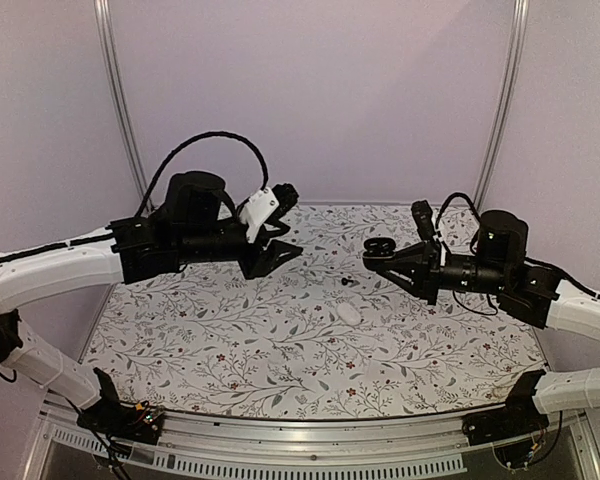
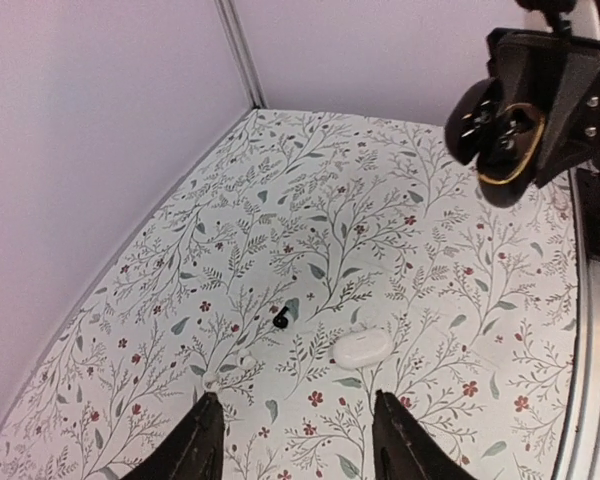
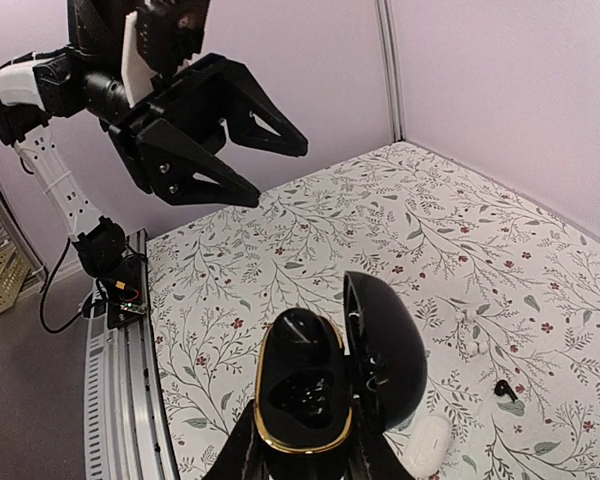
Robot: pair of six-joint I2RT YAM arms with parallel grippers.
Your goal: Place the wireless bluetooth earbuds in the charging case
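My right gripper [image 1: 400, 270] holds the black charging case [image 3: 305, 385] aloft at centre right, its lid standing open and its gold-rimmed body upward in the right wrist view. My left gripper is open with nothing between its fingers, raised to the left of the case and apart from it. A small black earbud [image 2: 281, 320] lies on the floral mat, near a white oval piece [image 2: 362, 348]. Whether the case's wells hold anything is hard to tell.
Small white bits [image 2: 246, 360] lie near the earbud. The rest of the patterned mat [image 1: 230, 360] is bare, bounded by pale walls and a metal rail along the front edge.
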